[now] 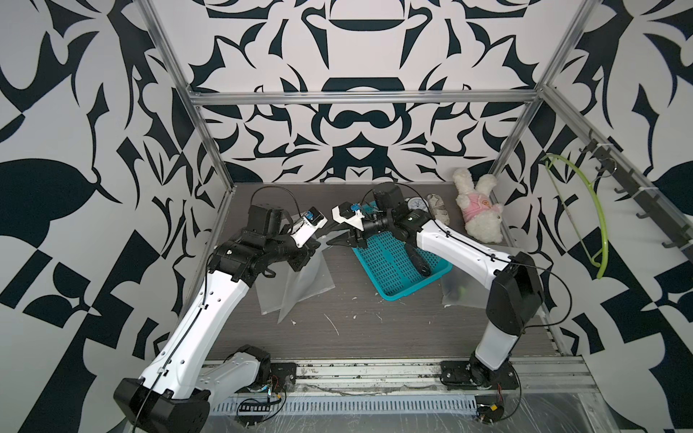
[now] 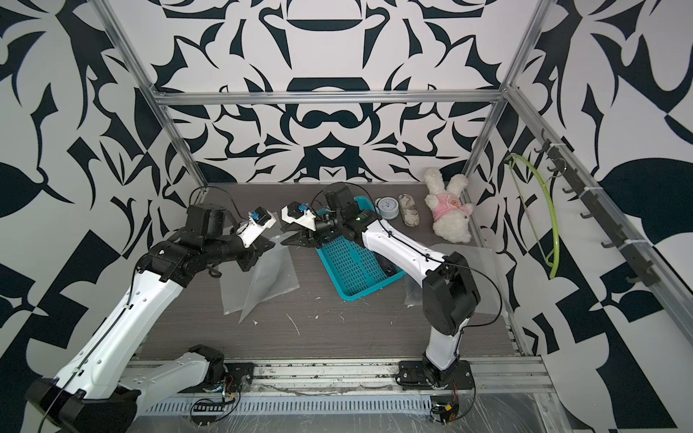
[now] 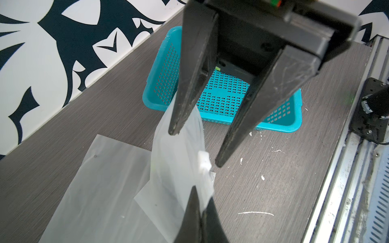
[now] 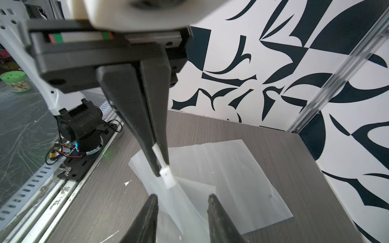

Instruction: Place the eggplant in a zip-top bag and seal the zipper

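A translucent zip top bag (image 3: pixel 170 158) hangs upright from my left gripper, which is shut on its top edge by the white zipper (image 4: pixel 167 177); more flat bags (image 1: pixel 274 296) lie beneath on the table. My right gripper is open, facing the left one, its fingertips apart on either side of the hanging bag's upper part in the left wrist view, with nothing visibly gripped. A dark elongated object (image 1: pixel 418 261), likely the eggplant, lies in the turquoise basket (image 1: pixel 382 292), partly hidden by the right arm.
A plush rabbit (image 1: pixel 483 216), a shoe (image 2: pixel 408 209) and a round gauge (image 2: pixel 387 208) stand at the back right. Another clear bag (image 1: pixel 458 296) lies right of the basket. The front middle of the table is clear apart from small scraps.
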